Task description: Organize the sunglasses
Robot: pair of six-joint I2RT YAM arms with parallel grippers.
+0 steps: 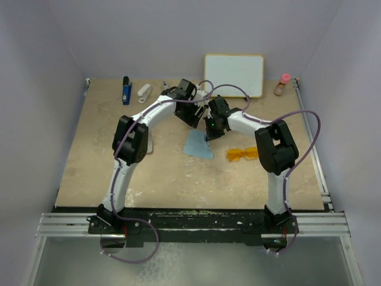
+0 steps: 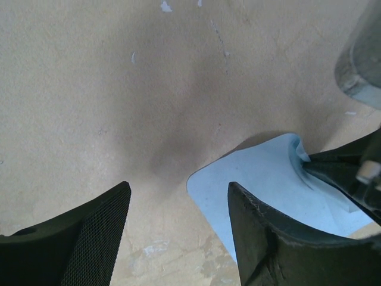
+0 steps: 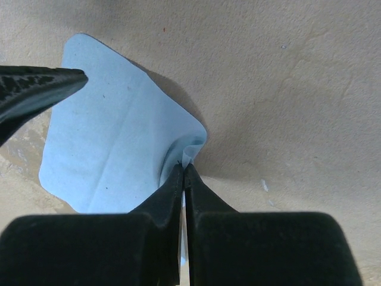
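Observation:
A light blue cloth (image 1: 197,145) lies on the table near its middle. My right gripper is shut on a small fold at the cloth's edge, and that corner is lifted a little. Beside it, my left gripper stands open, its fingers apart; one finger (image 2: 244,208) overlaps the cloth's nearby corner in the left wrist view, and no cloth is gripped there. An orange two-lobed item, apparently the sunglasses (image 1: 241,154), rests to the right of the cloth. A pale grey case-like object (image 1: 149,145) is mostly covered by the left arm.
At the back left stand a blue stapler-like item (image 1: 127,92) and a white block (image 1: 144,90). A white board (image 1: 234,74) leans at the back, with a pink-capped bottle (image 1: 280,86) to its right. The front of the table is bare.

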